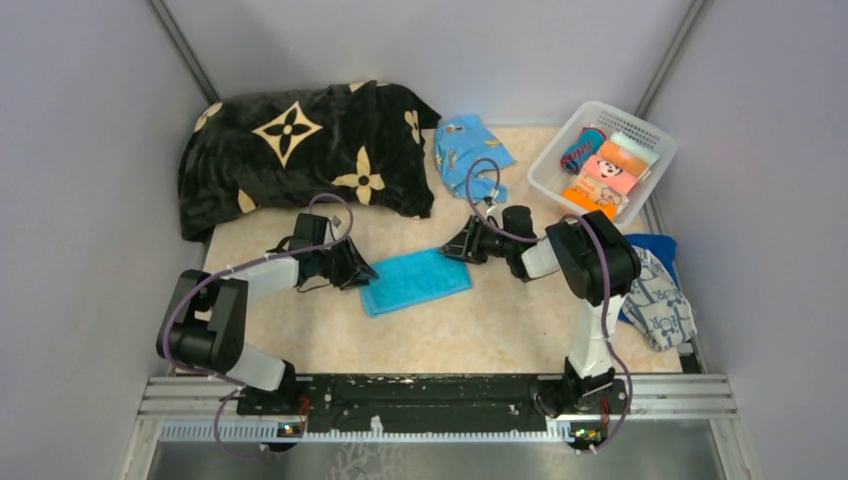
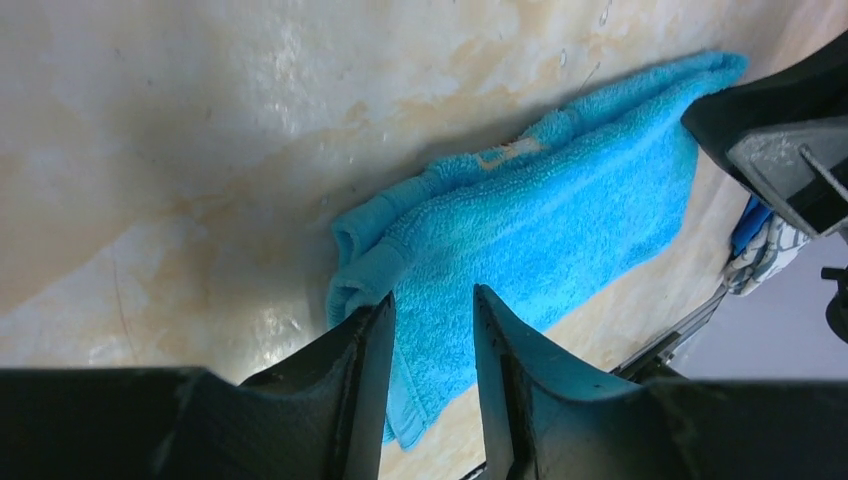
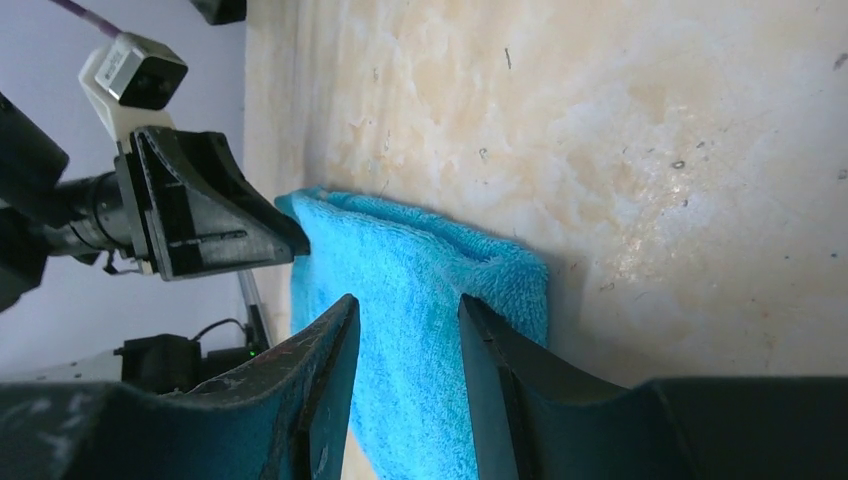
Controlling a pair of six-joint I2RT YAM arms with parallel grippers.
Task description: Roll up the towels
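Note:
A folded blue towel [image 1: 415,282] lies slanted on the table between my two grippers. Its far long edge is turned over into a small fold, seen along the towel [image 2: 560,200] in the left wrist view. My left gripper is at the towel's left end, fingers parted, with the fold's end close to one finger; whether they touch I cannot tell. At the far right corner, my right gripper stands open over the towel [image 3: 400,370], which shows between and beyond its fingers. No cloth is visibly pinched there.
A dark patterned blanket [image 1: 300,150] fills the back left, with a light blue cloth [image 1: 465,155] beside it. The white basket [image 1: 545,165] at the back right holds rolled and folded towels. A grey-white patterned cloth [image 1: 660,310] lies far right. The front table is clear.

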